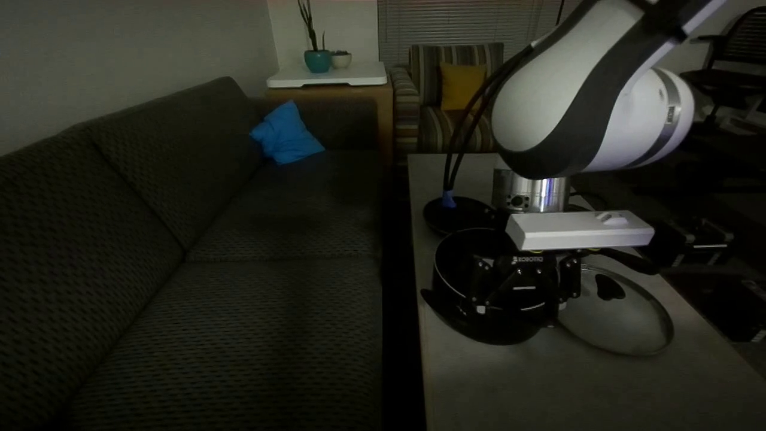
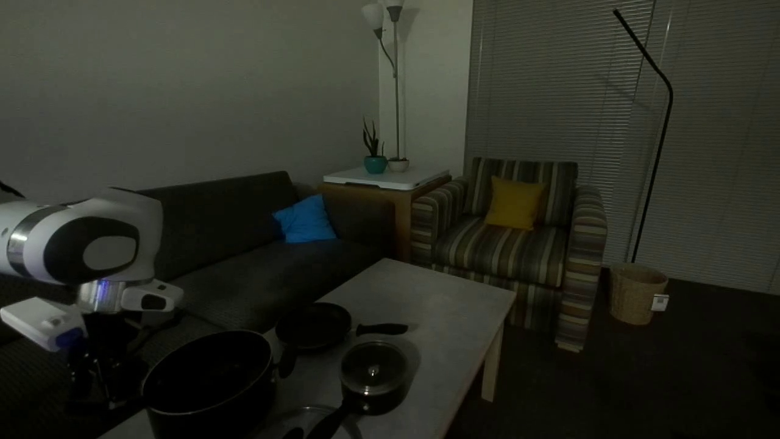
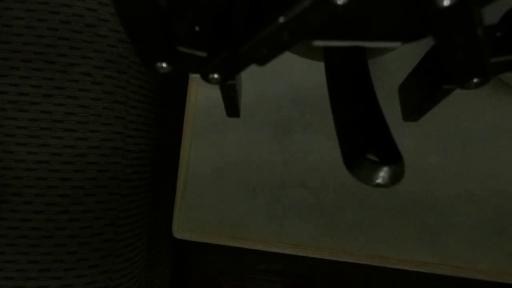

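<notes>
My gripper (image 1: 520, 309) is open, over the near right side of a large black pot (image 1: 459, 309) on the coffee table. In the wrist view a dark curved handle (image 3: 365, 120) passes through the gap between the spread fingers, nearer the right one. Its tip reaches past them above bare tabletop. The gripper body covers where the handle joins, so I cannot tell surely which pan it belongs to. A glass lid (image 1: 625, 309) with a dark knob lies just right of the pot.
A black frying pan (image 2: 314, 325) and a small lidded saucepan (image 2: 373, 373) share the table. The dark sofa (image 1: 287, 323) runs along its left side across a narrow gap. Bare tabletop (image 1: 560, 395) shows at the near end. The room is dim.
</notes>
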